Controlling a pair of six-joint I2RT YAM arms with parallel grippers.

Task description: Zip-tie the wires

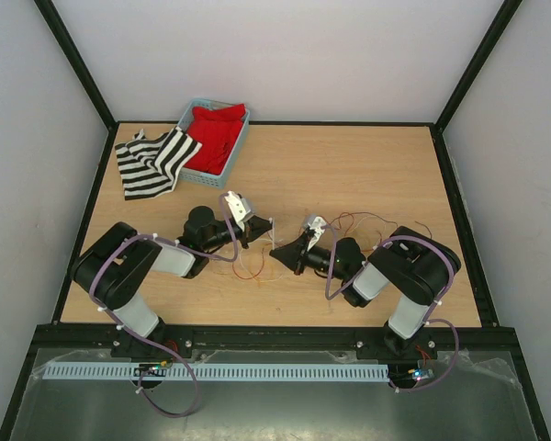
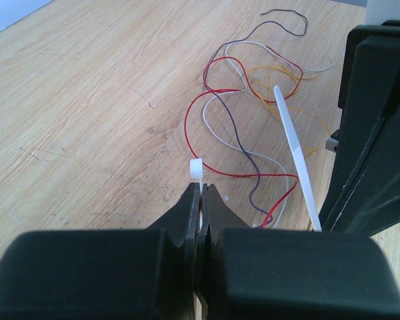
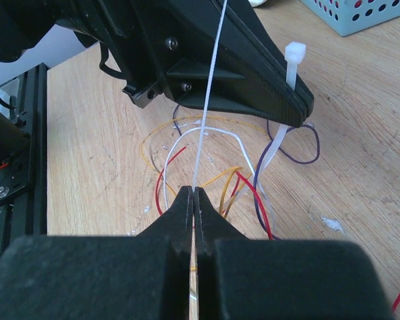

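Observation:
Wires in red, white, yellow and purple (image 2: 250, 175) lie loosely tangled on the table between the arms. My left gripper (image 1: 271, 223) is shut on a white zip tie, whose square head (image 3: 295, 52) sticks up past the fingertips; part of its strap (image 3: 275, 148) shows below, beside the wires. Lower right of it, my right gripper is shut on a thin white strap (image 2: 297, 157) that stands up from its fingertips. The wires pass behind and below the right fingertips in the right wrist view. Whether the strap closes a loop around them cannot be told.
A blue-grey basket (image 1: 202, 177) with red cloth (image 1: 217, 138) stands at the back left. Beside it lies a black-and-white striped cloth (image 1: 152, 165). The table's back right is clear. The two grippers are very close together.

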